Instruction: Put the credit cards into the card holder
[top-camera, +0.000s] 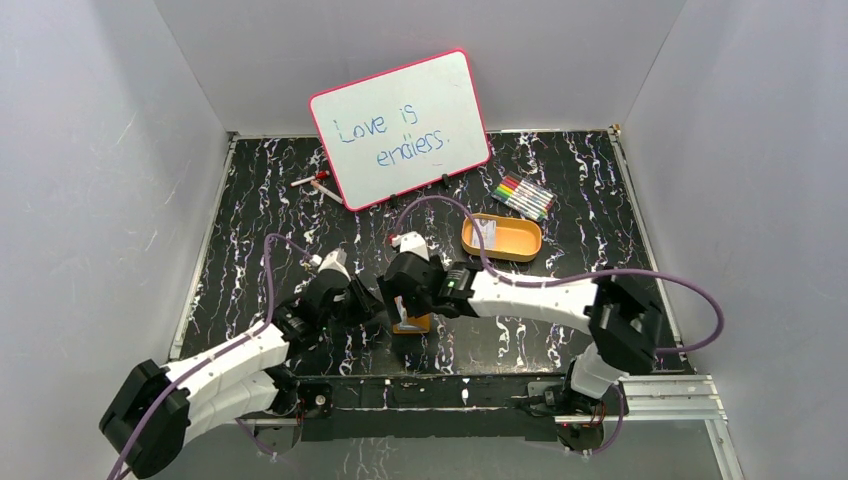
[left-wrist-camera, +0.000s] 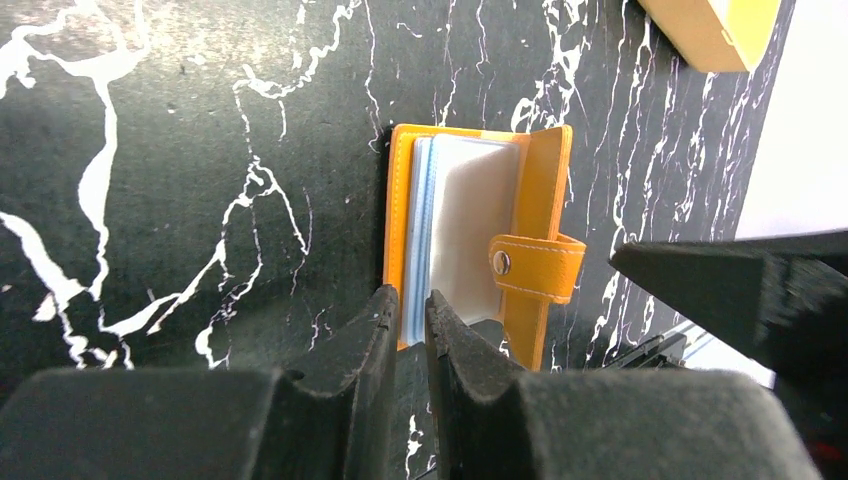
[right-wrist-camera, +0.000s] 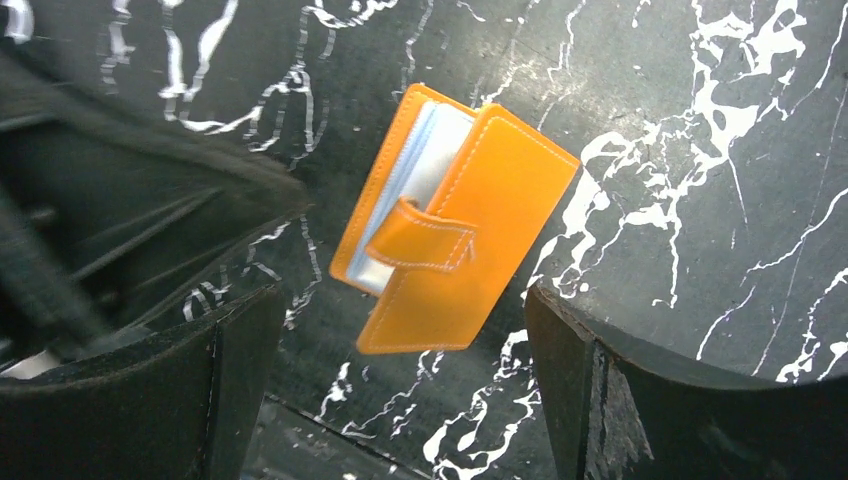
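The orange card holder (left-wrist-camera: 548, 200) lies on the dark marbled table with its clear sleeves (left-wrist-camera: 470, 215) showing. Its cover stands tilted up, and a snap strap (right-wrist-camera: 425, 240) crosses from it. At the holder's near left edge my left gripper is slightly open, a narrow gap between its fingertips. I cannot make out anything gripped there. My right gripper hangs over the holder, fingers wide apart and empty. In the top view, the right arm hides most of the holder. A pale card (top-camera: 486, 234) lies in the yellow tray (top-camera: 516, 255).
Behind stands a whiteboard (top-camera: 400, 130) with writing, with loose markers (top-camera: 326, 192) at its left foot. A pack of coloured markers (top-camera: 524, 197) lies behind the tray. The two grippers are very close together over the holder. Free table lies at the right.
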